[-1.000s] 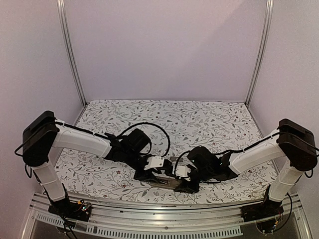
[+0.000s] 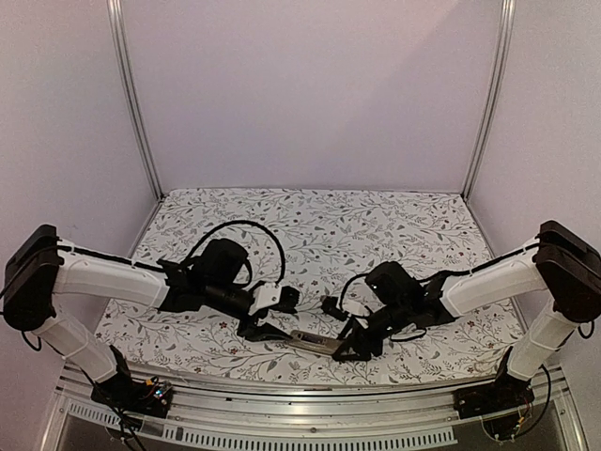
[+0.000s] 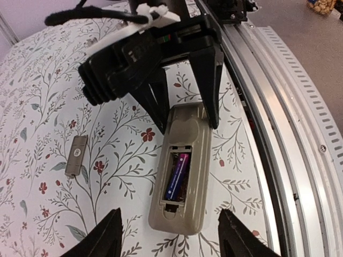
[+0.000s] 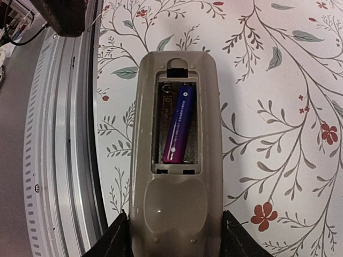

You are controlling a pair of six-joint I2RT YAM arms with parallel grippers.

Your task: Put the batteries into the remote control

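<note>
The grey-brown remote (image 2: pixel 316 343) is held at its closed end by my right gripper (image 2: pixel 346 349), whose fingers are shut on its sides. Its open battery compartment faces up. One blue-purple battery (image 4: pixel 179 124) lies slantwise inside, across the bay. A spring shows at the bay's other side; whether anything else lies in that dark slot I cannot tell. My left gripper is open, its fingertips spread on either side of the remote's free end in the left wrist view, not touching it. The battery cover (image 3: pixel 76 155) lies apart on the cloth.
A metal rail (image 2: pixel 300 409) runs along the front edge, close to the remote. Behind both arms the flower-patterned cloth (image 2: pixel 319 221) is bare. The two grippers stand close together, with little room between them.
My left gripper has drawn back leftward from the remote. The right wrist has shifted slightly.
</note>
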